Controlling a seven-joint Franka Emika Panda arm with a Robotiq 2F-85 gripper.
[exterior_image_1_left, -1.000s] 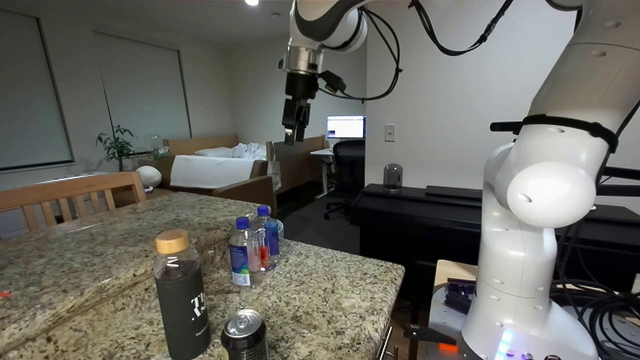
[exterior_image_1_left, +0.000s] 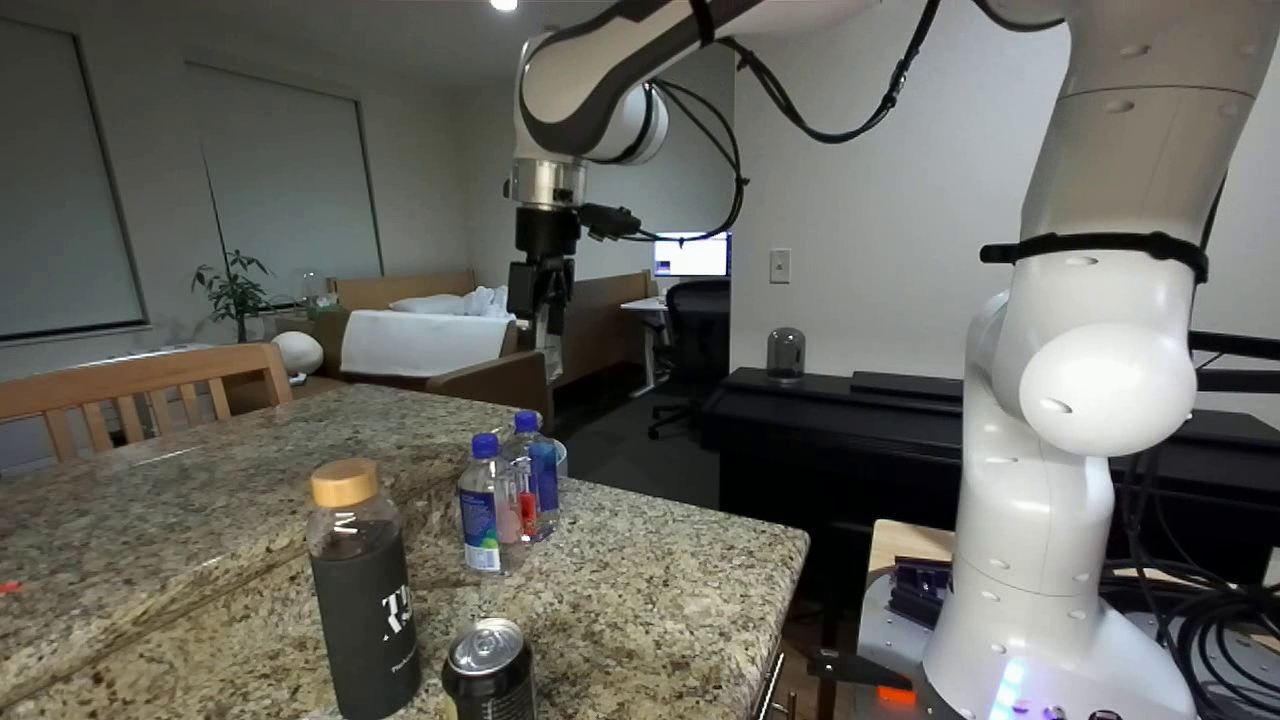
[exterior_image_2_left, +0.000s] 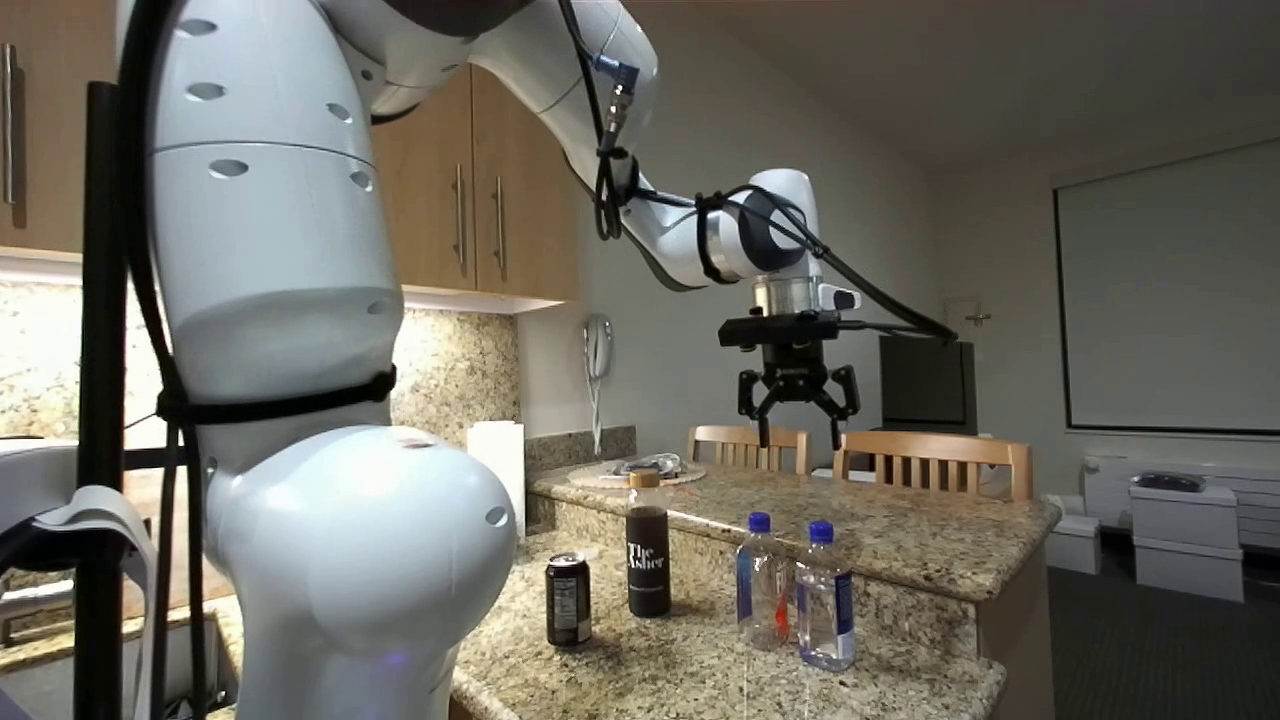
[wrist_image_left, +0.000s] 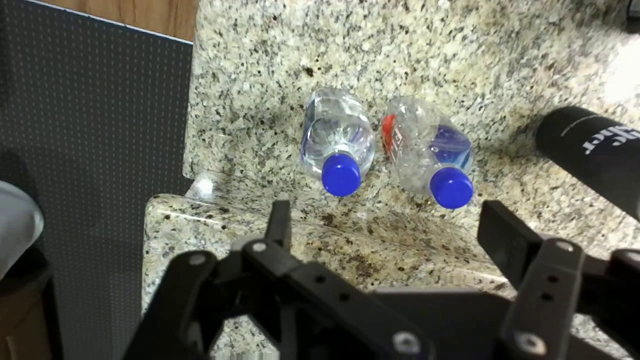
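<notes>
My gripper (exterior_image_2_left: 799, 442) hangs open in the air above the raised counter, nothing between its fingers. Its dark fingers (wrist_image_left: 279, 225) stand wide apart in the wrist view. Two clear plastic bottles with blue caps stand upright side by side on the lower counter. One bottle (wrist_image_left: 339, 129) is at the left in the wrist view; the other bottle (wrist_image_left: 417, 144), with a red mark, is to its right. Both are below the gripper and clear of it. A black tumbler (exterior_image_1_left: 366, 612) with a wooden lid and a black can (exterior_image_2_left: 567, 602) also stand on the lower counter.
The raised granite ledge (exterior_image_2_left: 912, 528) runs behind the bottles, with wooden chairs (exterior_image_2_left: 936, 460) beyond it. A round mat (exterior_image_2_left: 600, 475) with items lies on the ledge. Bare lower counter (exterior_image_1_left: 672, 552) extends to the edge beside the robot base.
The arm has swung left in exterior view 1, and the gripper sits lower than one second ago. The bottles, tumbler and can have not moved.
</notes>
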